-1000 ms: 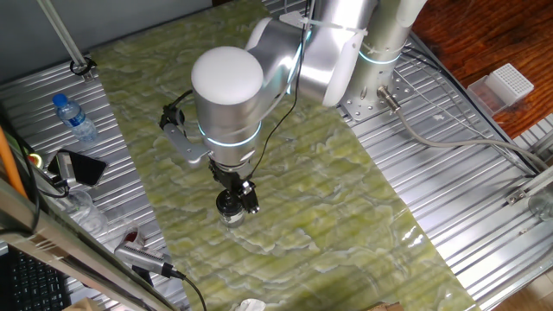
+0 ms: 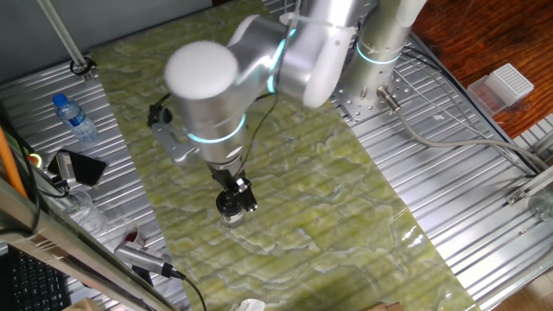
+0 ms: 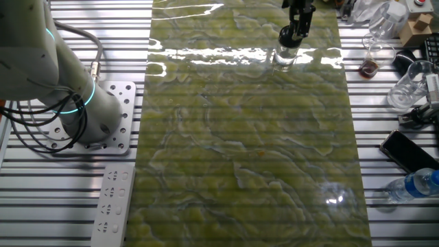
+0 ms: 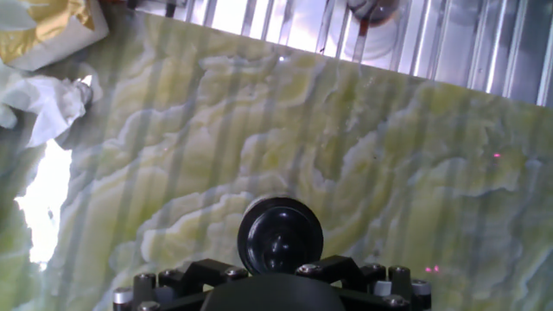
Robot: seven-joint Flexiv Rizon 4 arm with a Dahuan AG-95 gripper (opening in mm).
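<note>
A small clear jar [image 3: 285, 57] with a black lid [image 3: 290, 36] stands upright on the green marbled mat. My gripper [image 2: 241, 195] is right at the lid, low over the mat. From the wrist, the round black lid [image 4: 280, 233] appears just ahead of the gripper body, centred between the two finger linkages. The fingertips are hard to make out against the black lid, so whether they press on it or stand apart from it cannot be told.
Crumpled white tissue [image 4: 47, 104] and a gold-and-white packet [image 4: 52, 30] lie near the mat's edge. A water bottle [image 2: 76, 118], a phone [image 3: 410, 152] and clear glassware [image 3: 409, 86] occupy the slatted table beside it. Most of the mat [image 3: 240, 158] is bare.
The upper part of the arm has swung left in exterior view 1, and the gripper has turned slightly. The jar stays at the same spot.
</note>
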